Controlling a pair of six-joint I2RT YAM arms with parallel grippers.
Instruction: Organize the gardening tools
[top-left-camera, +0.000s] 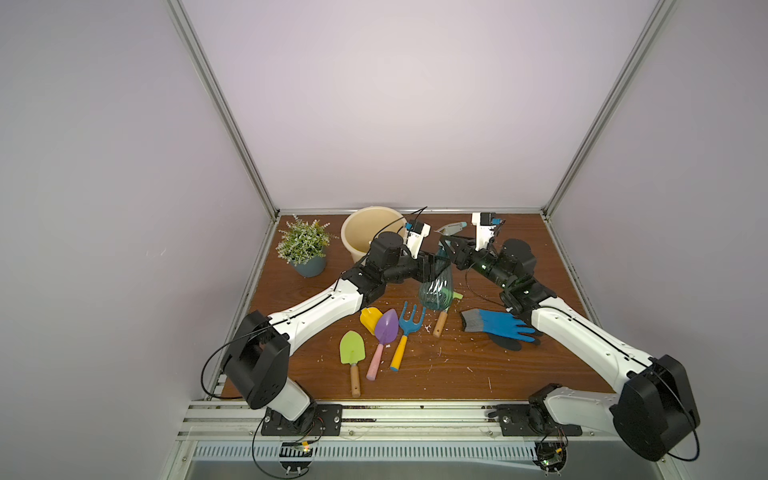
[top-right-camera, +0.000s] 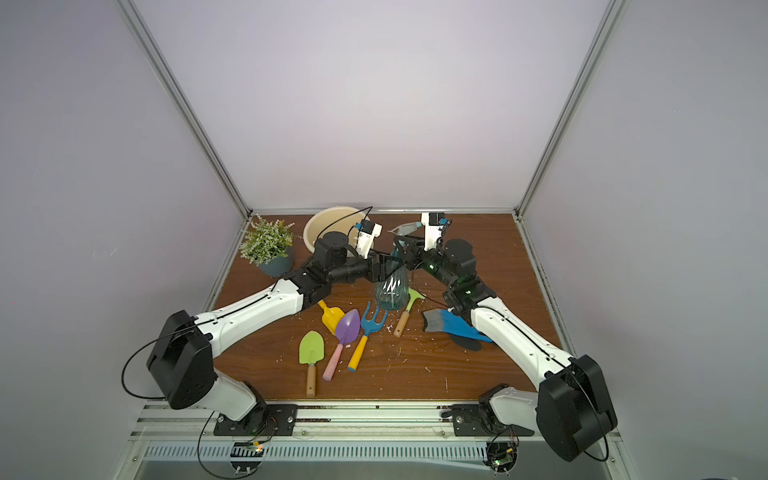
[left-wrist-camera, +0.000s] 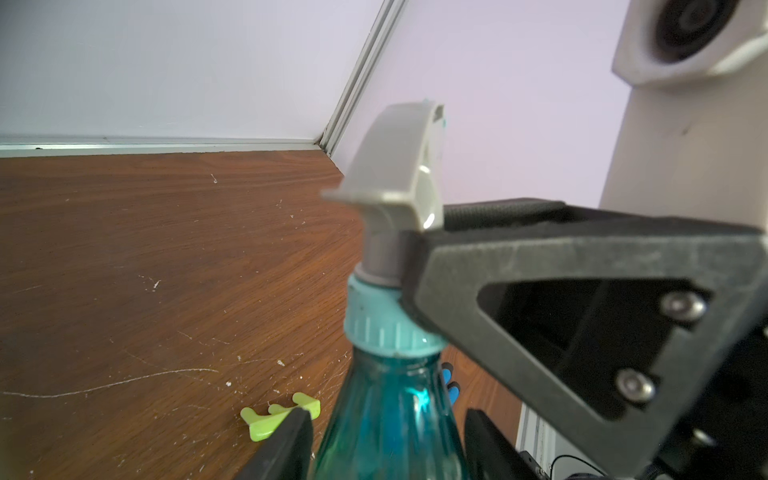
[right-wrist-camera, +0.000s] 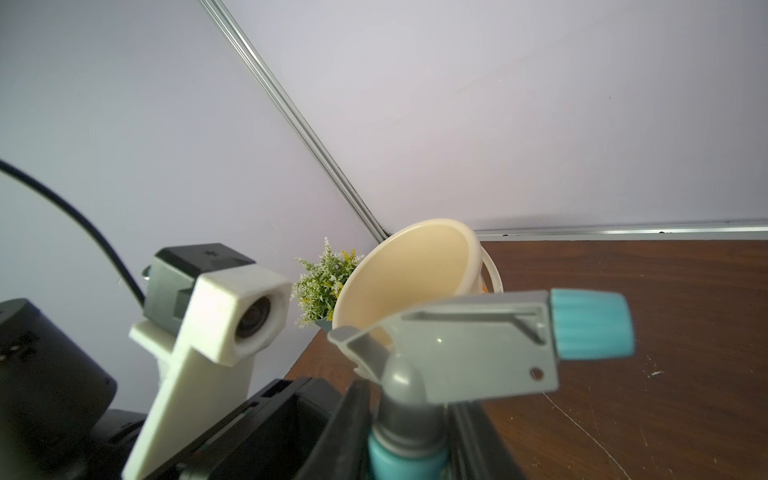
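Note:
A teal spray bottle with a grey trigger head is held upright between both grippers above the table's middle. My left gripper is at its body and my right gripper at its neck; whether both grip it is hard to tell. Around it lie a green trowel, purple trowel, yellow scoop, blue fork, green hand rake and blue-grey gloves.
A cream bucket stands at the back, left of the bottle, with a potted plant further left. The back right and front right of the table have free room.

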